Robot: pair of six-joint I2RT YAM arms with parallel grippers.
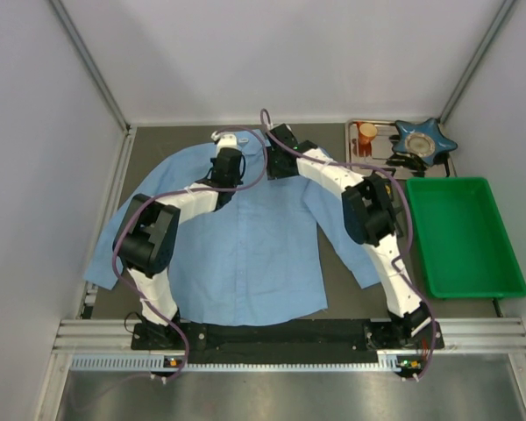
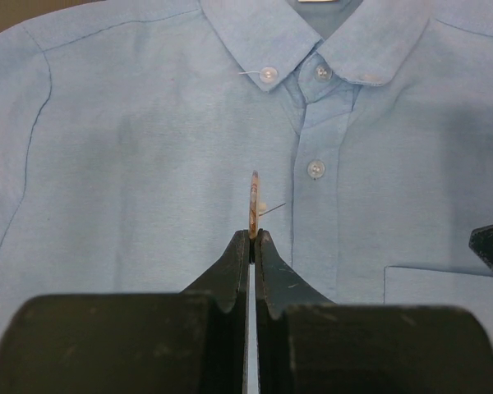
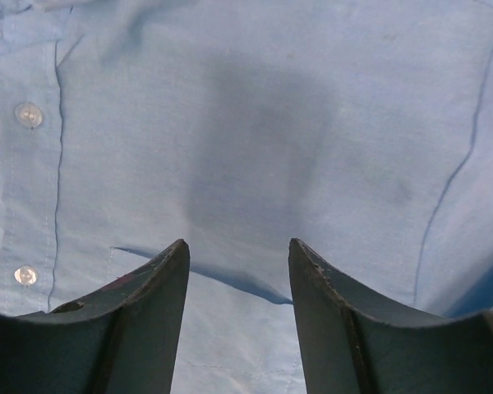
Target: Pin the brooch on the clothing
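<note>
The light blue shirt (image 1: 254, 254) lies spread face up, its collar at the back. My left gripper is shut on the brooch (image 2: 255, 197), a slim upright piece with a pin sticking out to the right, over the cloth left of the button placket (image 2: 316, 246). A small button (image 2: 268, 74) shows on the collar tip. My right gripper stands part open over the shirt's other chest half, near the pocket, with nothing between its fingers.
A green tray (image 1: 469, 285) is at the right. Behind it, a metal rack holds an orange cup (image 1: 366, 133) and a blue star-shaped dish (image 1: 421, 140).
</note>
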